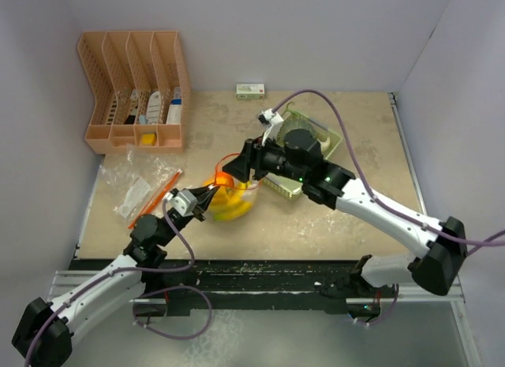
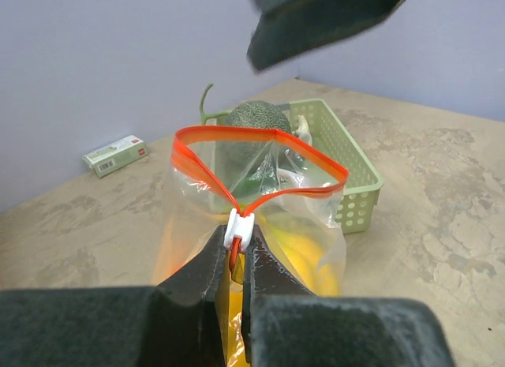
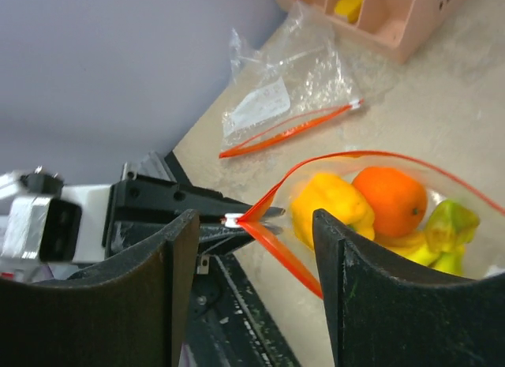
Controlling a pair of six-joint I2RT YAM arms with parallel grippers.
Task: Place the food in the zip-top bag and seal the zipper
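A clear bag with an orange zipper rim (image 2: pixel 308 191) stands with its mouth spread open in the left wrist view. Inside it, the right wrist view shows an orange (image 3: pixel 390 201), a yellow pepper (image 3: pixel 331 207) and a green-yellow item (image 3: pixel 451 226). My left gripper is shut on the white slider (image 2: pixel 238 229) at one end of the zipper. My right gripper is open above the bag, apart from the rim, with nothing between its fingers.
Behind the bag, a green basket (image 2: pixel 359 197) holds a melon (image 2: pixel 256 114). A second, flat bag (image 1: pixel 138 189) lies at the left, below a peach divided organizer (image 1: pixel 99 134). At the back is a small box (image 1: pixel 250 91). The right side of the table is clear.
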